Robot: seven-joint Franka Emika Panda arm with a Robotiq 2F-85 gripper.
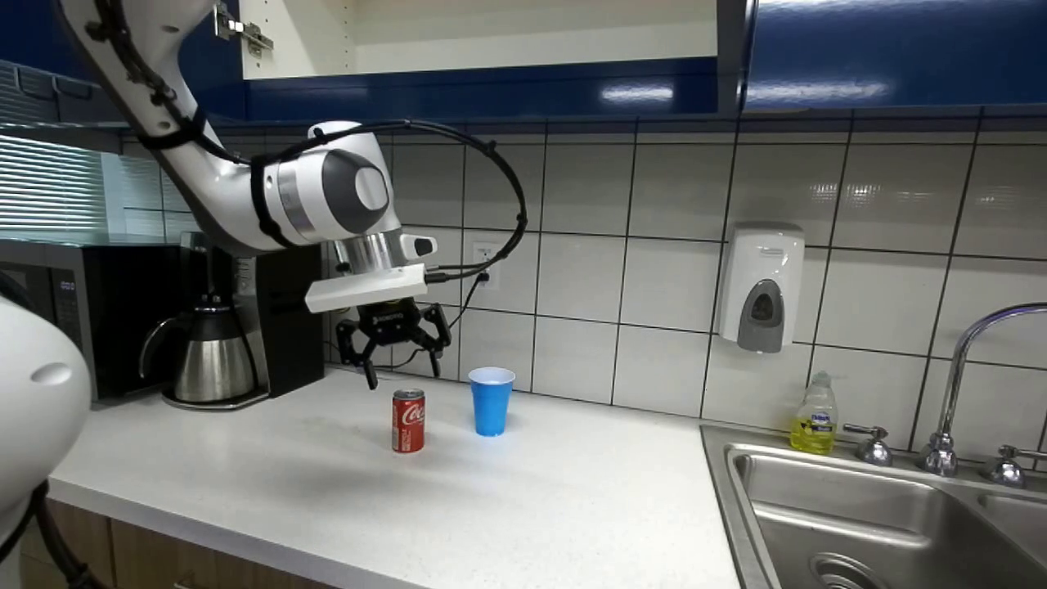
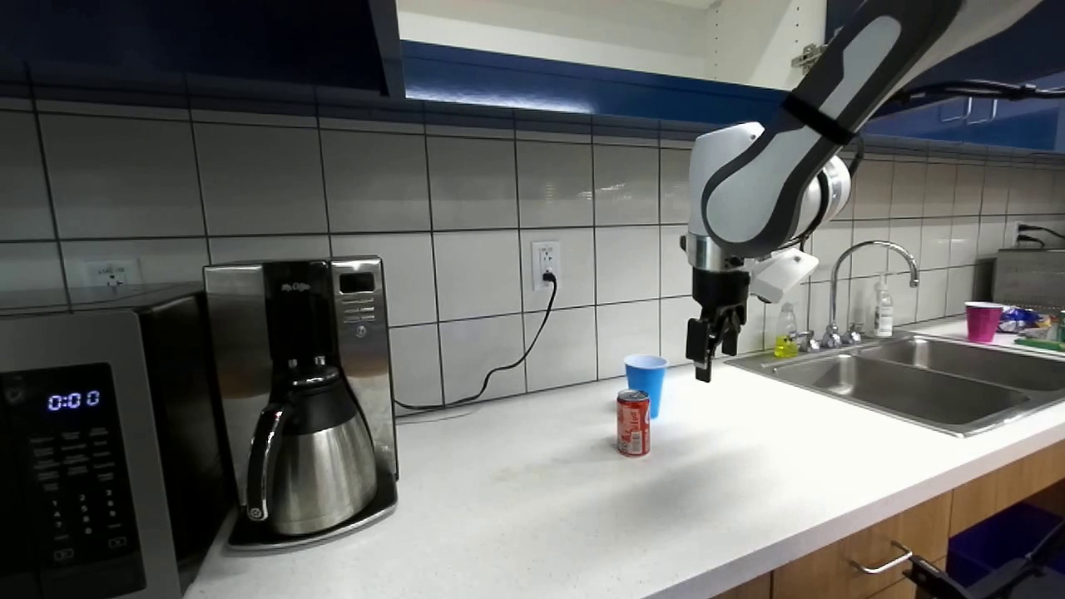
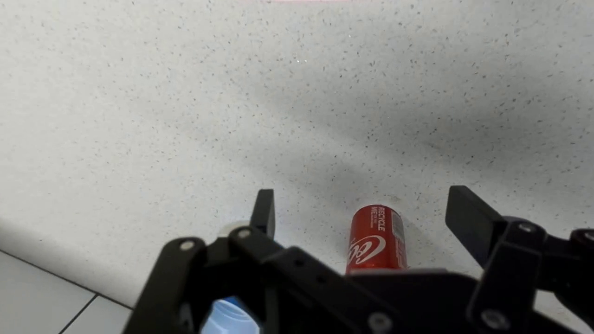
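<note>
A red Coca-Cola can (image 1: pixel 408 422) stands upright on the white counter. Close behind it and to its right in exterior view 1 is a blue cup (image 1: pixel 492 402), also upright. My gripper (image 1: pixel 404 378) hangs above the counter, open, with its fingers pointing down and spread apart. In exterior view 2 the gripper (image 2: pixel 713 368) appears to the right of the can (image 2: pixel 633 423) and higher than it. The wrist view has the can (image 3: pixel 377 239) below the gap between the fingers, its lower part hidden by the gripper. Only a piece of the cup (image 3: pixel 231 318) shows there.
A coffee maker with a steel carafe (image 2: pixel 324 454) and a microwave (image 2: pixel 70 449) stand at the counter's left end. The sink (image 1: pixel 864 510) is at the right, with a soap bottle (image 1: pixel 815 417) behind it. Open counter lies between.
</note>
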